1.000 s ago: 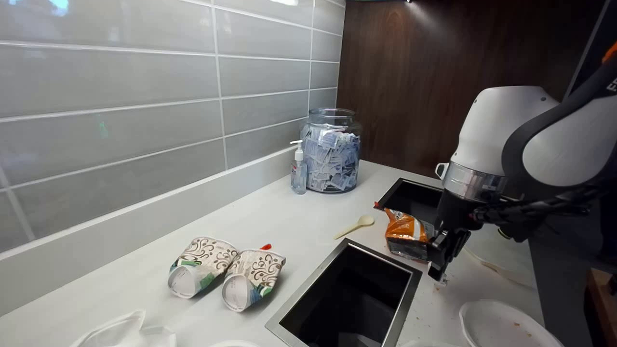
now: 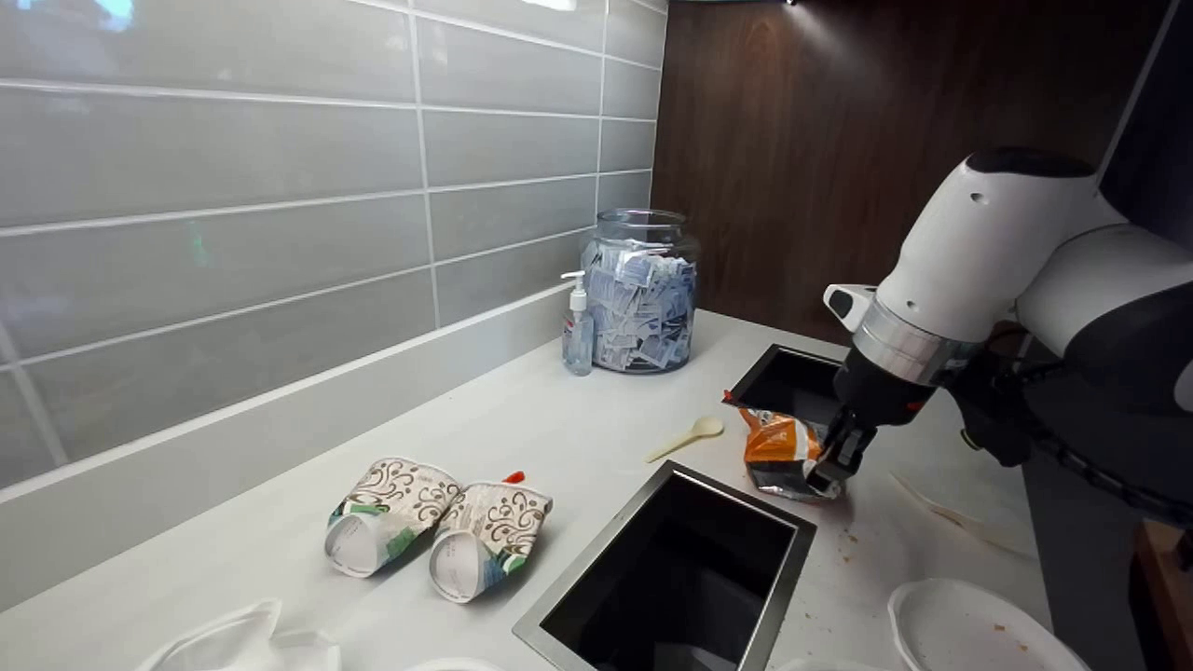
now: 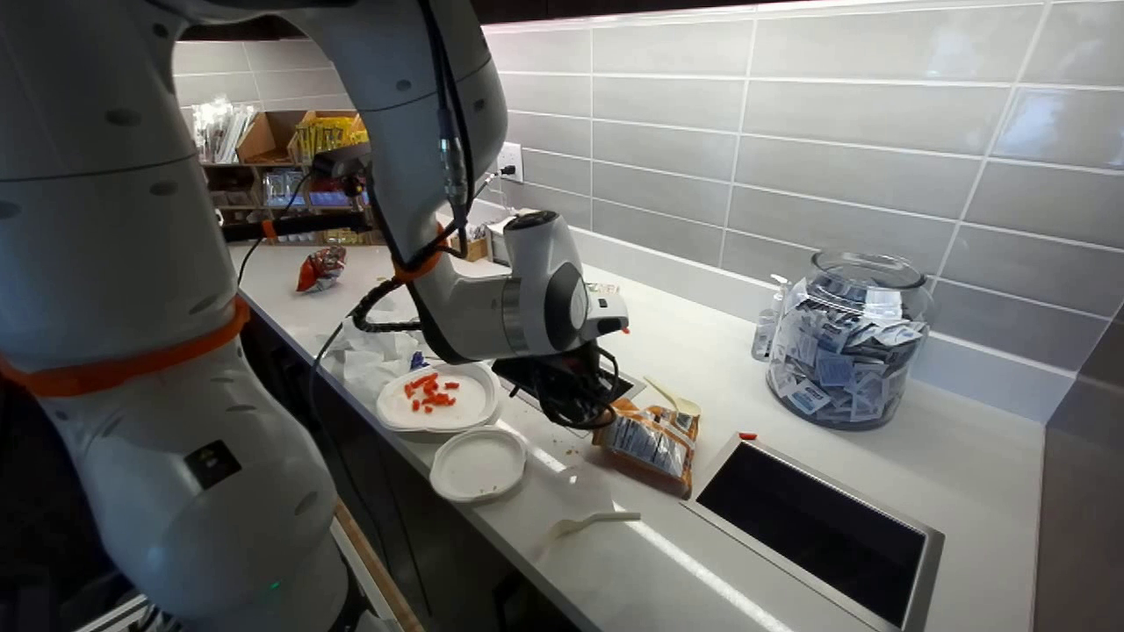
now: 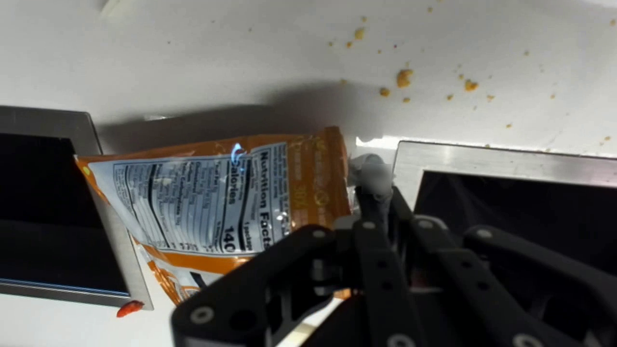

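Note:
An orange snack packet point(image 2: 780, 445) with a nutrition label lies between the two counter openings. Its right-hand edge, in the wrist view, reaches my gripper, whose fingers are close together. A pale, crumpled scrap shows at the tips, so I am shut on that scrap, not on the packet point(image 4: 231, 199); just how much is pinched is hidden. From the other side, exterior view 2 has the packet point(image 3: 653, 442) tilted beside the dark gripper, whose fingertips cannot be made out there.
Framed dark openings point(image 2: 682, 570) point(image 3: 811, 516) flank the packet. Nearby are a pale spoon point(image 2: 688, 437), a jar of sachets point(image 2: 640, 296), a pump bottle point(image 2: 577, 330), crumpled paper cups point(image 2: 492, 535) and white plates point(image 3: 479, 463). Crumbs point(image 4: 405, 78) dot the counter; its left stretch has crumpled paper cups on it.
My gripper has moved toward the packet's near end, up and left in exterior view 1, and the arm has turned. The packet's lower end now shows silvery foil beside my fingertips.

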